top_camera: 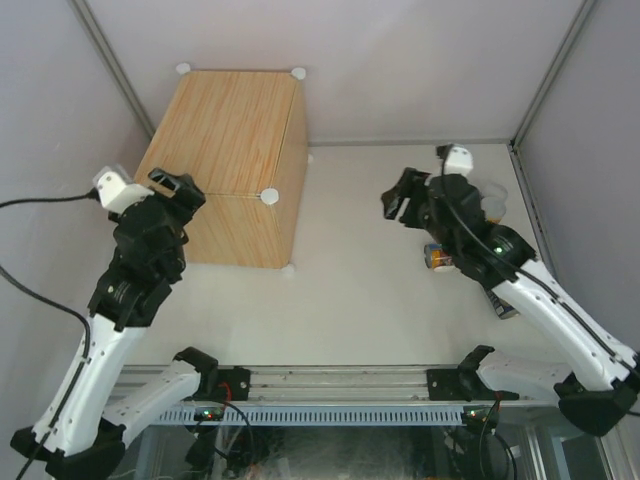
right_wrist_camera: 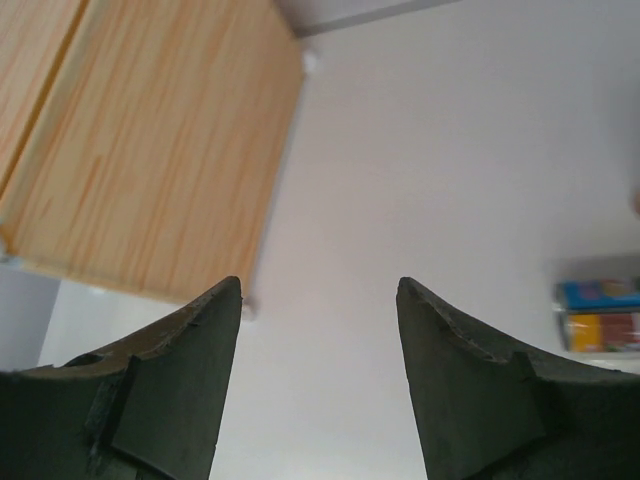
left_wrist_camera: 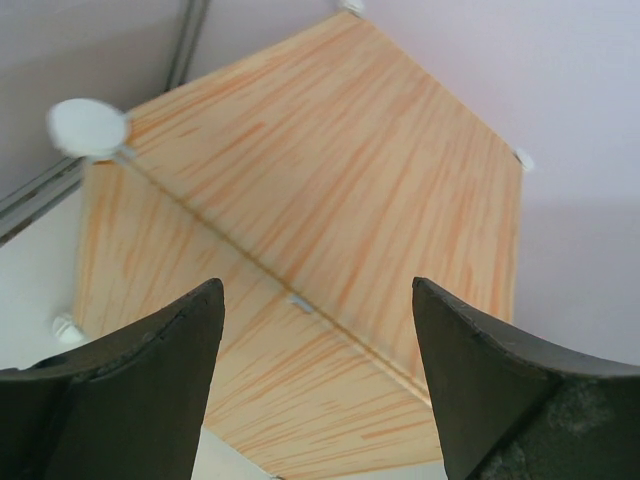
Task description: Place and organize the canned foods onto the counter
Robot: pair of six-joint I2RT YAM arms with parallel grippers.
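Canned foods [top_camera: 438, 257] lie at the right of the counter, partly hidden under my right arm; blurred cans [right_wrist_camera: 600, 328] also show at the right wrist view's right edge. My right gripper [top_camera: 398, 205] is above the counter, left of the cans, its fingers apart with nothing between them. My left gripper [top_camera: 175, 190] hangs at the front left of the wooden box [top_camera: 230, 120], fingers apart and empty over its top and front in the left wrist view [left_wrist_camera: 318, 330].
The box fills the back left of the white counter [top_camera: 330, 320]. The middle and front of the counter are clear. Grey walls and metal rails border the sides and back.
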